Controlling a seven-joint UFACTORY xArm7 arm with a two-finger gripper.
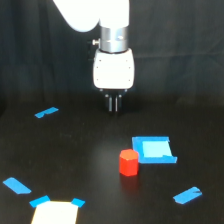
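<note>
High over the back of the black table hangs my gripper [114,104], pointing down below its white hand [114,70]. Its dark fingers stand close together and look shut, with nothing visible between them. A red block [129,162] with a hexagonal outline rests on the table, nearer the camera and a little right of the gripper. Just behind and to the right of the block lies a pale, light blue square [157,149] bordered by blue tape [151,138]. The gripper is well clear of both.
At the front left, a cream-coloured sheet or panel [54,213] is cut off by the frame's bottom edge, with blue tape [40,201] at its corner. Other tape strips mark the left [17,186] and right [188,195]. The table's left and middle are otherwise bare.
</note>
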